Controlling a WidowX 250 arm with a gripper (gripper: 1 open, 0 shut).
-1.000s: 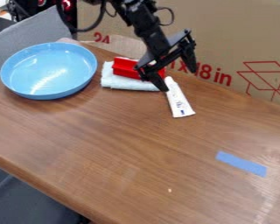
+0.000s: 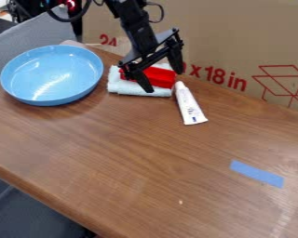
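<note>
The black gripper [image 2: 156, 65] is open, its fingers spread over a red object [image 2: 155, 77] that rests on a folded white cloth [image 2: 126, 86] at the back of the table. Whether the fingers touch the red object cannot be told. A white tube [image 2: 189, 104] lies just right of the cloth. A round blue plate [image 2: 52, 72] sits at the left of the red object.
The wooden table [image 2: 139, 167] is clear in the front and middle, apart from a strip of blue tape [image 2: 256, 173] at the right. A cardboard panel [image 2: 245, 42] stands behind.
The gripper has moved left over the red object, from further right near the white tube's upper end. The objects on the table look unmoved.
</note>
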